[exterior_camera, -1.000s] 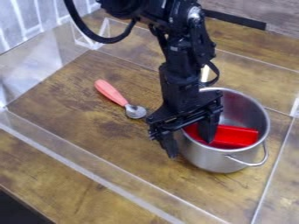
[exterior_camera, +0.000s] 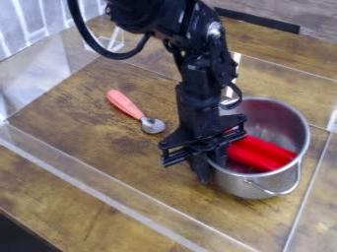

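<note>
My black gripper reaches down at the near-left rim of a steel pot on the right, its fingertips low against that side. A red object lies inside the pot, partly behind the gripper. The fingertips are dark and overlapping, so what is between them is unclear.
A spoon with a salmon handle lies to the left on the wooden table. A pale object behind the arm is mostly hidden. The left and front of the table are otherwise clear.
The gripper has shifted slightly and changed its angle at the rim. The red object shows larger and more tilted, and the pot sits slightly differently.
</note>
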